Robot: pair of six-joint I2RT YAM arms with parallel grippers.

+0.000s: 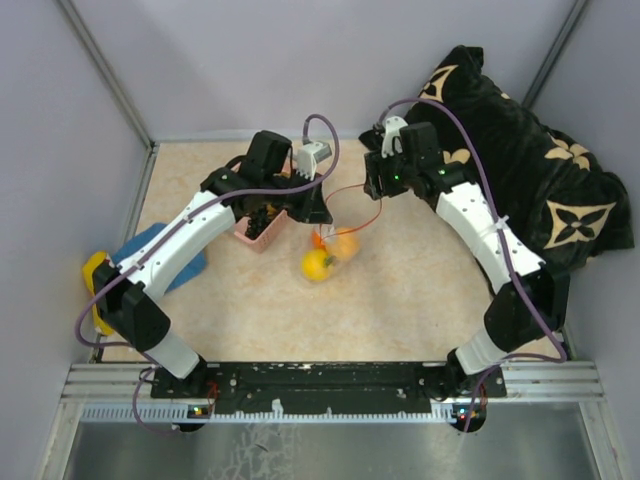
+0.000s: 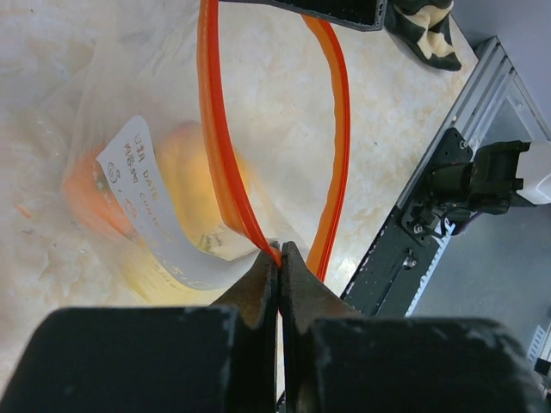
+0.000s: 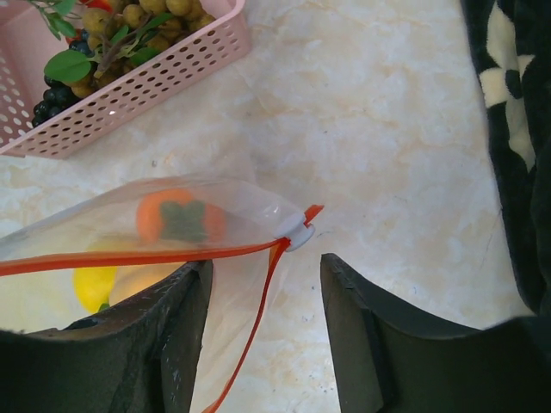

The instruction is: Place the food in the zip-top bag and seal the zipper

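Note:
A clear zip-top bag with an orange-red zipper edge (image 1: 366,215) stands mid-table, its mouth gaping between my arms. Through its film show a yellow fruit (image 1: 317,264), a pale orange piece (image 1: 344,245) and an orange one (image 3: 181,215); a printed white label (image 2: 146,185) is on the bag. My left gripper is shut on the zipper edge, where the two orange strips meet. At the opposite end, my right gripper stands open, with the bag's corner and its pale slider (image 3: 300,237) in the gap, nearer the right finger.
Behind the left gripper is a pink basket (image 3: 164,90) of fruit and grapes. A blue cloth (image 1: 185,260) and a yellow object (image 1: 93,285) lie at the left. Dark patterned fabric (image 1: 560,190) fills the back right. The table's front (image 1: 260,330) is clear.

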